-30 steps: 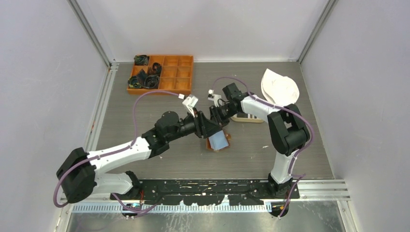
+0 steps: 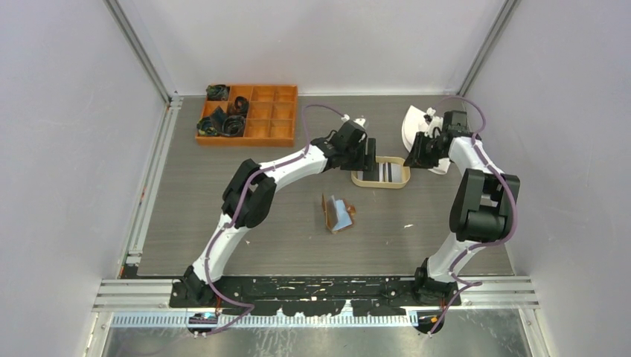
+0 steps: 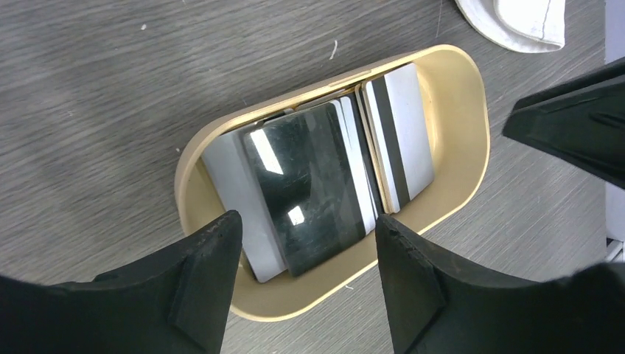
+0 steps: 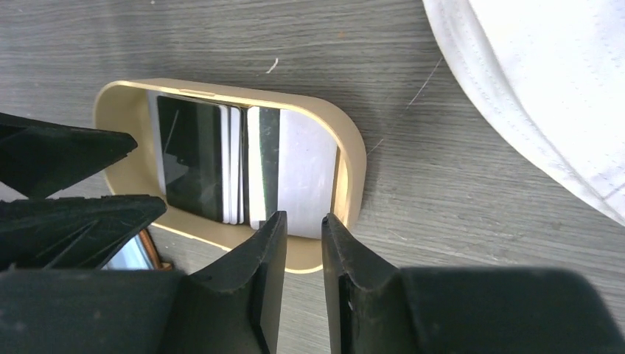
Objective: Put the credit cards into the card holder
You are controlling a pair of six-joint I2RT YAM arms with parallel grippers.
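Note:
A beige oval tray (image 2: 379, 184) holds a row of cards, dark (image 3: 309, 184), white (image 4: 306, 169) and striped, lying in it. My left gripper hangs open over the tray's left end, nothing between its fingers. My right gripper is above the tray's right end, its fingertips fairly close together with a narrow gap and nothing seen between them. A brown card holder (image 2: 327, 212) with a blue card or flap stands on the table below the tray.
An orange compartment box (image 2: 264, 134) with dark coiled items stands at the back left. A white cloth (image 4: 538, 88) lies right of the tray. The table's left and front areas are otherwise clear.
Both arms have moved from above the card holder to the tray, the left up and rightward, the right rightward.

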